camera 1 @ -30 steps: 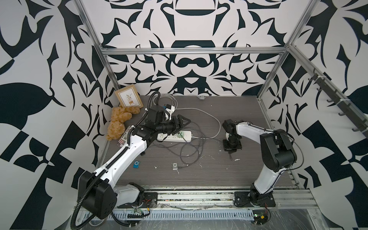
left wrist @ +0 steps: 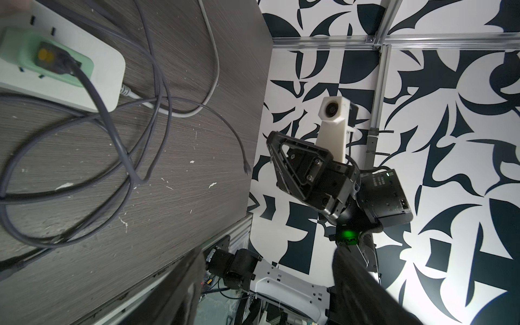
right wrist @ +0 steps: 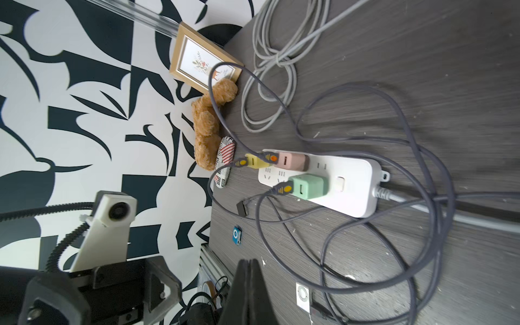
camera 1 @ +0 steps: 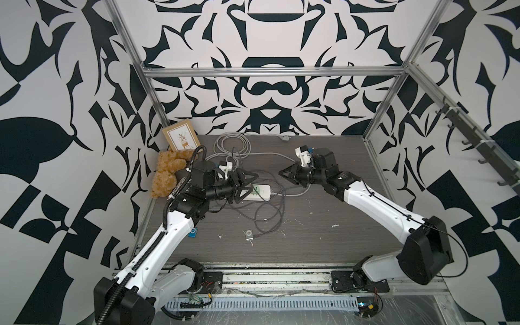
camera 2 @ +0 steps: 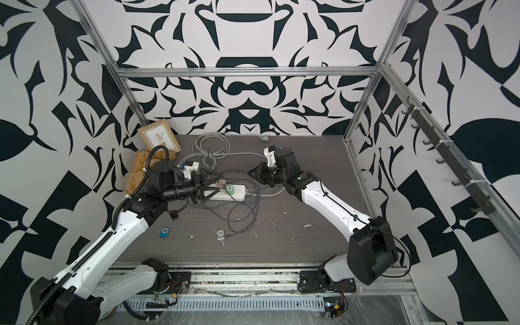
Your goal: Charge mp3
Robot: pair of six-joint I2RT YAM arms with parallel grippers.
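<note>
A silver mp3 player lies at the front of the table, a dark cable plug meeting its edge. Farther left sits a blue mp3 player, with a loose dark connector above it in the right wrist view. Green, pink and yellow chargers sit in the white power strip, each with a grey cable. My left gripper stands open over the strip's left part, its blurred fingers apart. My right gripper is shut, nothing visible between its fingers, right of the strip.
Grey cable loops spread around the strip. At the back left are a coiled light cable, a picture frame and a brown plush toy. The table's right side is clear.
My right arm has swung up and left, its gripper moving from low on the right towards the strip. My left gripper has shifted slightly left and toward the front. The blue player has not moved.
</note>
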